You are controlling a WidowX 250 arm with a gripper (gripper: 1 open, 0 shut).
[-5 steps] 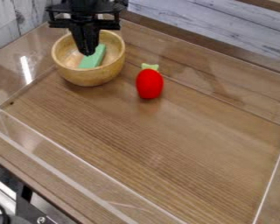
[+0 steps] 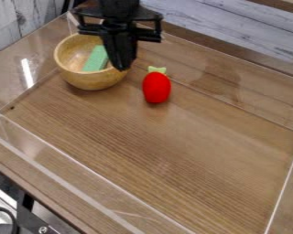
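Observation:
A wooden bowl point(image 2: 78, 75) sits at the back left of the table, holding a light green object point(image 2: 96, 58). My black gripper point(image 2: 121, 62) hangs over the bowl's right side, its tip pointing down and looking shut; whether anything is between the fingers is hidden. To the right of the bowl lies a red oval object point(image 2: 157, 90), with a small pale green item point(image 2: 157, 69) just behind it.
The wooden table point(image 2: 174, 164) is clear across its front and right. A pale plank wall point(image 2: 253, 23) runs along the back. A black cable shows at the lower left beyond the table edge.
My gripper has moved to the right over the bowl, uncovering more of the light green object in it.

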